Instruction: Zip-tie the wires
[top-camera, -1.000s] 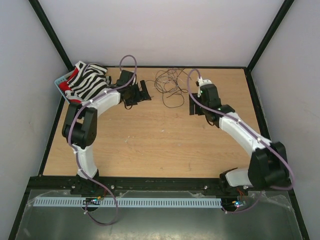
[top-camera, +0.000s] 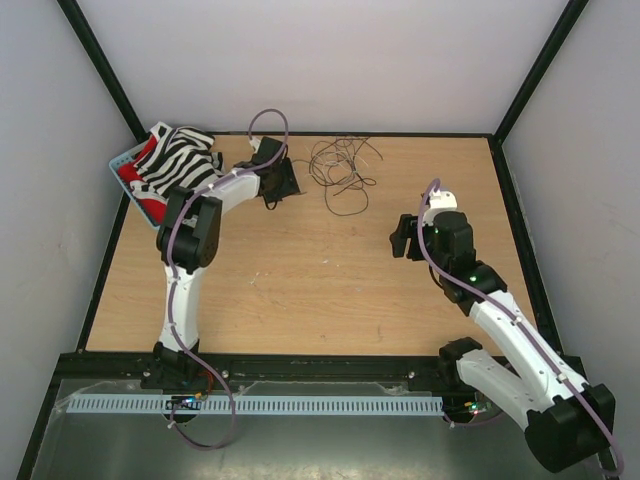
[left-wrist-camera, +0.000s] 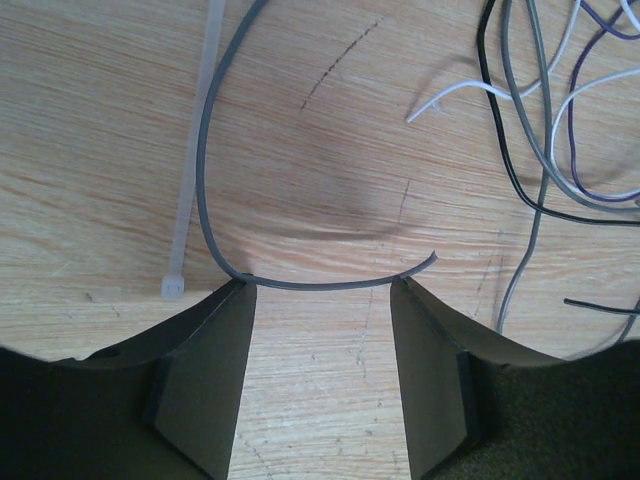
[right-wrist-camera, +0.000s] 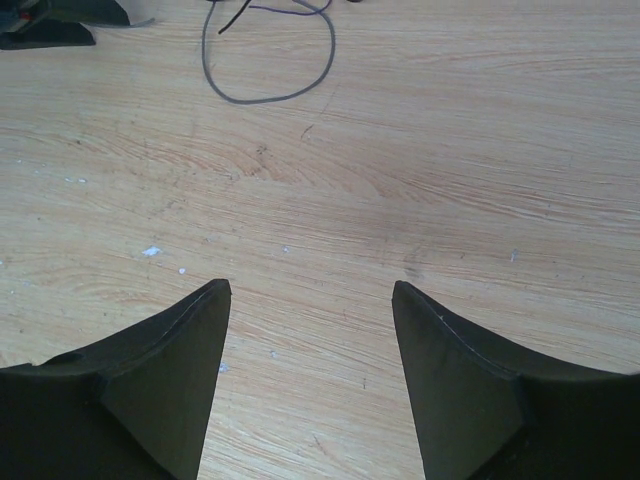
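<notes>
A loose tangle of wires (top-camera: 340, 172) lies at the back middle of the table; their grey, black, white and purple strands show at the upper right of the left wrist view. A pale zip tie (left-wrist-camera: 188, 190) lies flat left of a grey wire (left-wrist-camera: 201, 170). My left gripper is open over the table beside the tangle, with that grey wire crossing at its fingertips. My right gripper stands open over bare wood at the right side of the table, apart from the wires (right-wrist-camera: 265, 98).
A blue basket (top-camera: 124, 176) with striped and red cloth sits at the back left, next to the left arm. The middle and front of the tabletop (top-camera: 300, 290) are clear. A dark frame edges the table, with walls around it.
My left gripper has moved slightly toward the back of the table. My right gripper has moved right and toward the front, away from the wires.
</notes>
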